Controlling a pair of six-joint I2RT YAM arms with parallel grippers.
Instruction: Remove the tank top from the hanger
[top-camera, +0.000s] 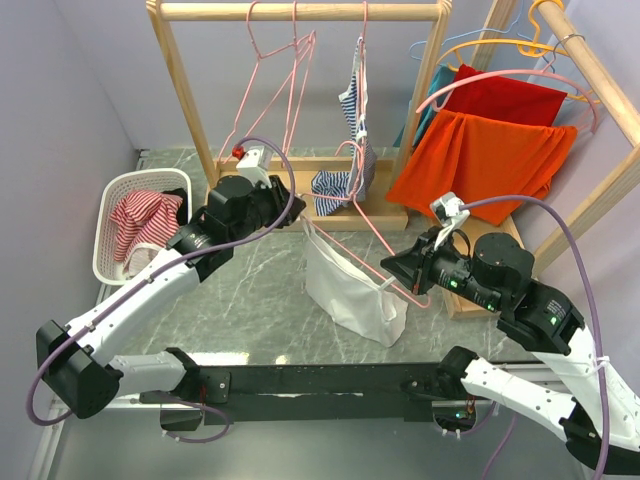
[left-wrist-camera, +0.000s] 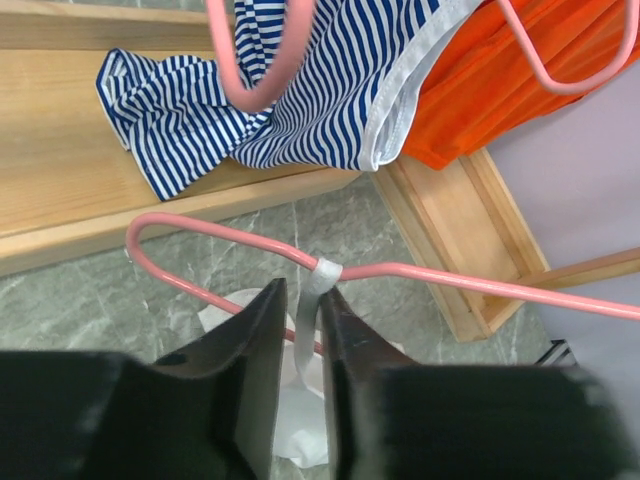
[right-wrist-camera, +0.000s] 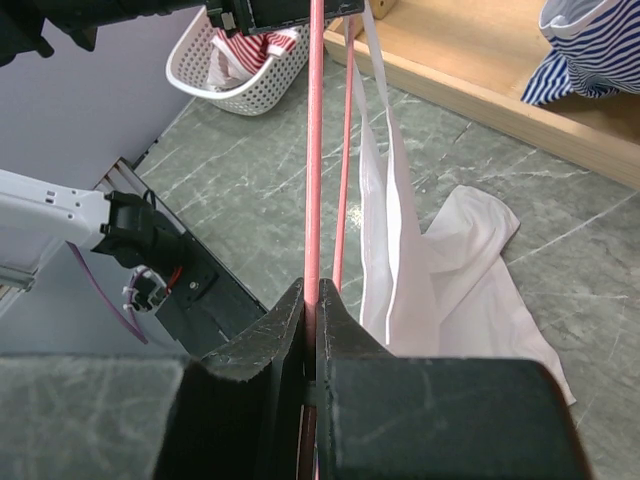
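Observation:
A white tank top (top-camera: 350, 295) hangs from a pink hanger (top-camera: 372, 236) over the floor in the top view. My right gripper (top-camera: 397, 262) is shut on the hanger, whose rod runs between its fingers in the right wrist view. My left gripper is at the other end, fingers part open around a white strap (left-wrist-camera: 326, 272) looped over the hanger's rod. Whether it grips the strap is unclear.
A wooden rack (top-camera: 300, 12) holds empty pink hangers and striped clothing (left-wrist-camera: 200, 120). Orange cloth (top-camera: 480, 160) hangs at the right. A white laundry basket (top-camera: 108, 235) stands at the left.

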